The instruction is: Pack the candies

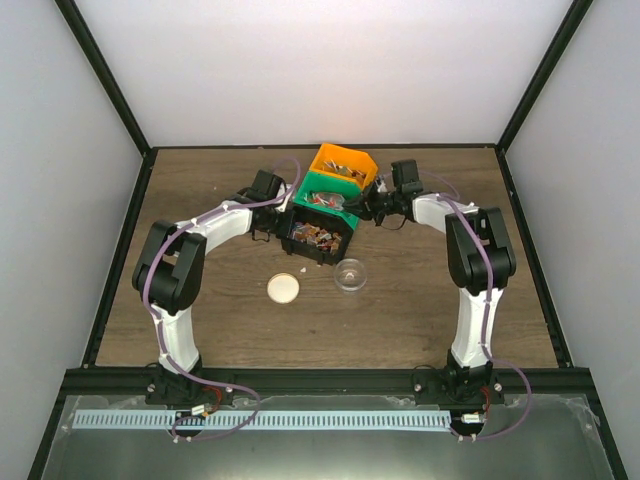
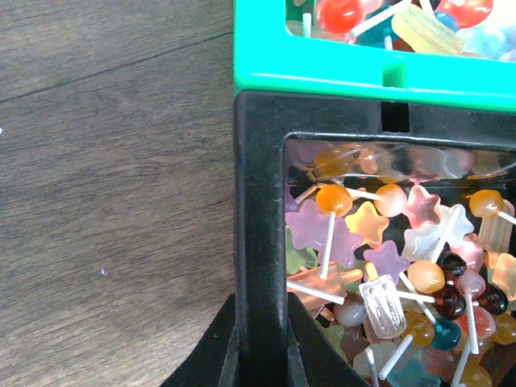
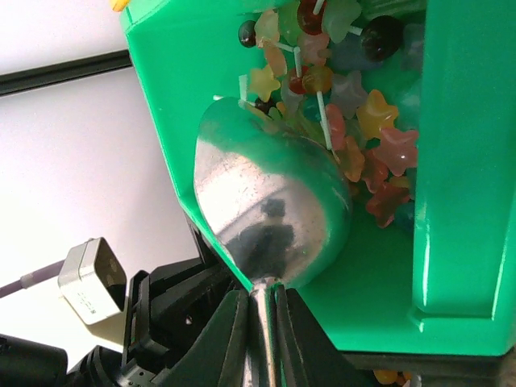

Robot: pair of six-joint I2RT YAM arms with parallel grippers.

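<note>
Three bins stand in a row: orange, green and black, each with candies in it. My left gripper is shut on the black bin's left wall. Star and ball candies on sticks fill that bin. Over in the green bin, my right gripper is shut on the handle of a metal scoop. The scoop's bowl lies low in the bin beside the candies; whether it holds any cannot be made out.
On the table in front of the black bin are a clear round jar and a pale round lid. A tiny white piece lies between bin and lid. The table's front area is otherwise bare.
</note>
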